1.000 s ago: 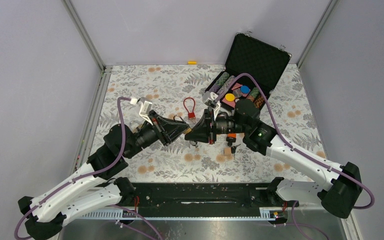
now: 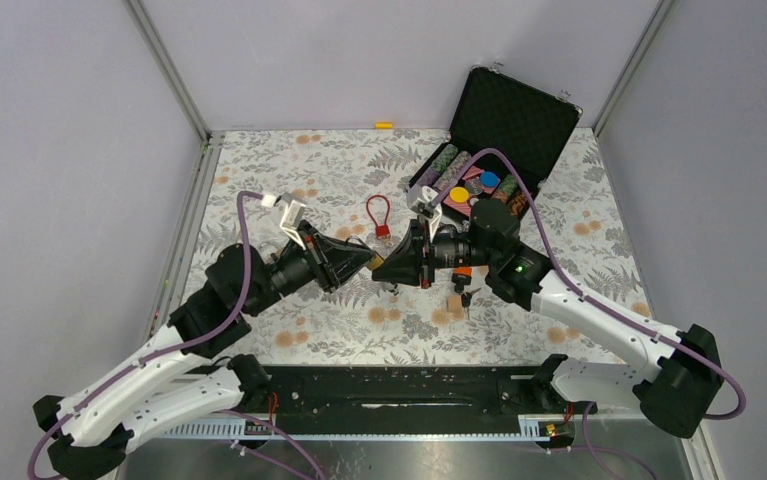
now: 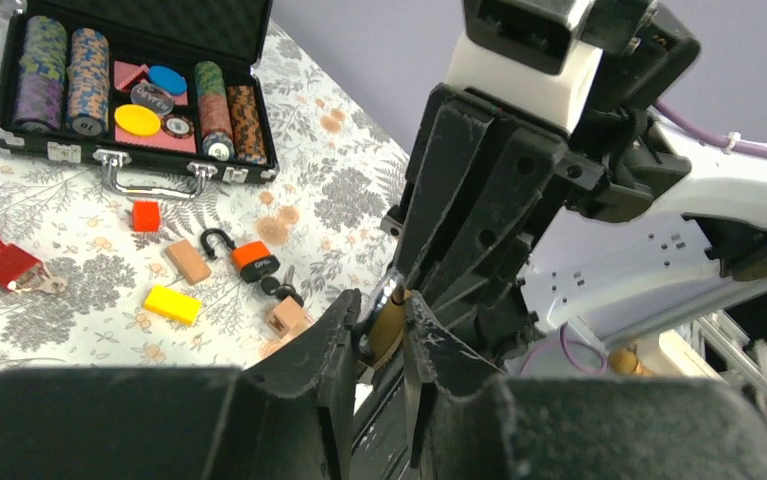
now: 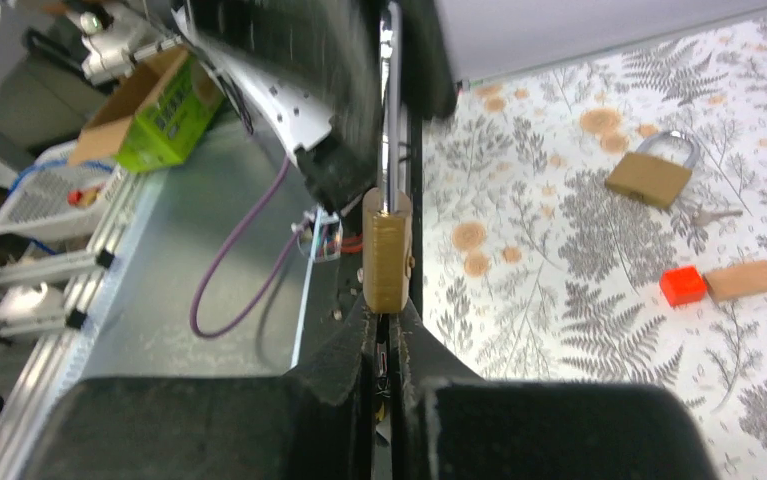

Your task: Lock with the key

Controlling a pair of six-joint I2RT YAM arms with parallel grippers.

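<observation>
A brass padlock (image 4: 387, 250) is held in the air between my two grippers, its steel shackle (image 4: 390, 110) pointing away from the right one. My left gripper is part open, a finger on either side of the padlock near its shackle; whether both fingers touch it I cannot tell. At the padlock's other end my right gripper is shut, and a thin bit of metal, seemingly the key (image 4: 381, 362), shows between its fingers. The fingertips hide most of that key and the keyhole.
Below on the table lie an orange padlock (image 3: 252, 260) with its shackle open, a red cable lock (image 3: 11, 265), small blocks, and another brass padlock (image 4: 651, 180) beside a loose key (image 4: 715, 214). An open chip case (image 2: 515, 120) stands at the back right.
Over the last second both grippers have shifted only slightly, staying together at the padlock.
</observation>
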